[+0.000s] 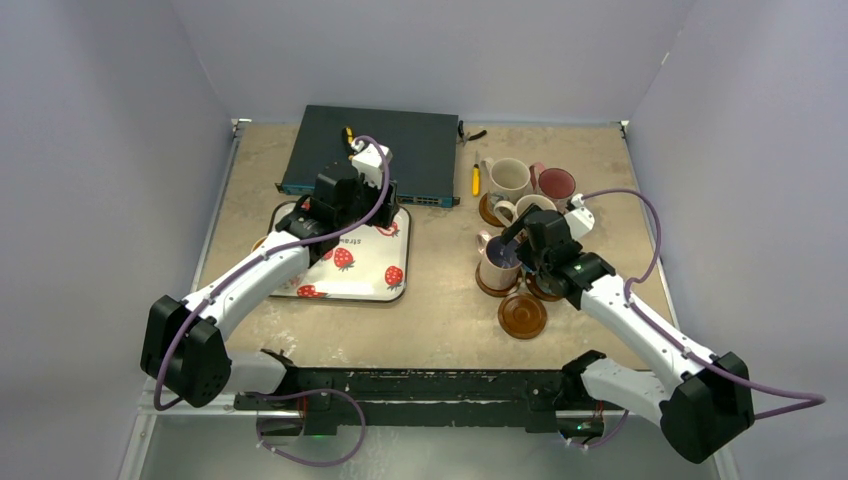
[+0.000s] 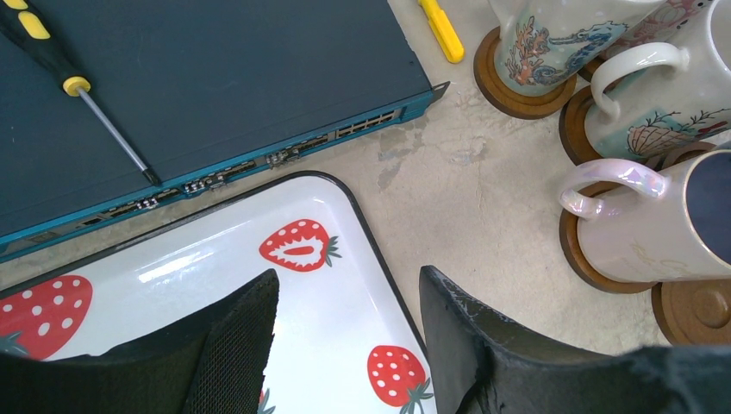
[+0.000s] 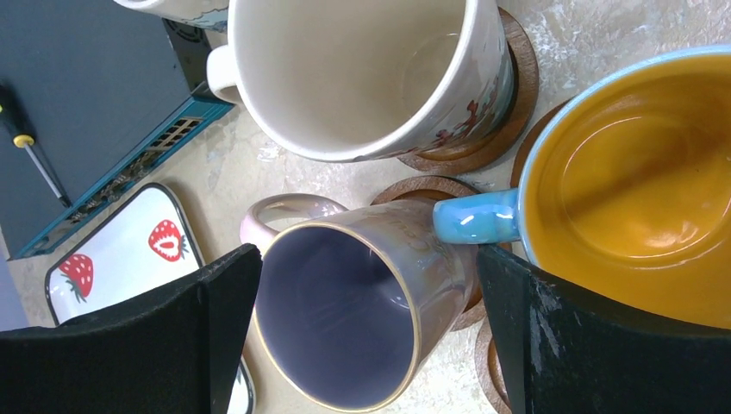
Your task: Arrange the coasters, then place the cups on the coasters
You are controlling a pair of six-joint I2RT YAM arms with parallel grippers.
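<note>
A pearly cup with a dark blue inside (image 3: 336, 315) stands on a round brown coaster (image 2: 586, 263) at the right of the table. Open, my right gripper is over this cup, one finger (image 3: 215, 319) on each side of it in the wrist view; whether they touch it I cannot tell. Close by is an orange-lined cup (image 3: 638, 190) with a light blue handle. A bare coaster (image 1: 522, 315) lies in front of the cups. Above the strawberry tray (image 2: 345, 194), my left gripper is open with nothing between its fingers.
Other cups crowd behind, among them a white cup (image 1: 509, 177) and a pink cup (image 1: 556, 184). A dark flat box (image 1: 400, 140) with a screwdriver (image 2: 112, 129) on it lies at the back. Bare table separates tray and cups.
</note>
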